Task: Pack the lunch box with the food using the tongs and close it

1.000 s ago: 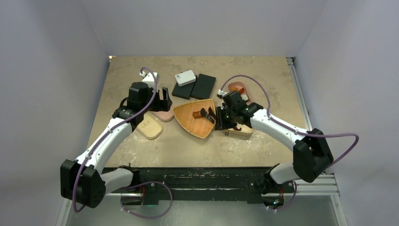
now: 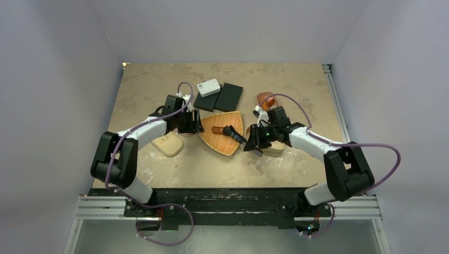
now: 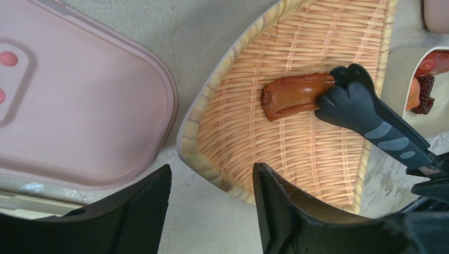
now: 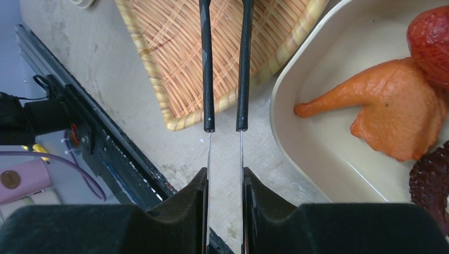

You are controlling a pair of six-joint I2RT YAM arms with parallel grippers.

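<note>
My right gripper is shut on the handle end of black paw-tipped tongs (image 3: 365, 114). In the left wrist view the paw tips sit around the right end of a glossy brown piece of food (image 3: 294, 98). That piece lies in a woven basket (image 2: 219, 142); whether it is firmly pinched cannot be told. My left gripper stands open at the basket's left corner, with nothing held. To the right of the basket is a cream lunch box (image 4: 296, 137) containing an orange drumstick (image 4: 392, 106), a red item (image 4: 431, 45) and a dark bumpy item (image 4: 431, 182).
A pink lid (image 3: 90, 100) lies left of the basket, and a cream lid (image 2: 168, 144) is nearer the front left. Behind stand black flat boxes (image 2: 229, 97) and a white box (image 2: 208, 87). A pink container (image 2: 263, 96) holds food at back right. The front middle is clear.
The left gripper has moved right, over to the basket's left corner. The tongs have closed from spread to nearly together, and the brown piece has shifted slightly left.
</note>
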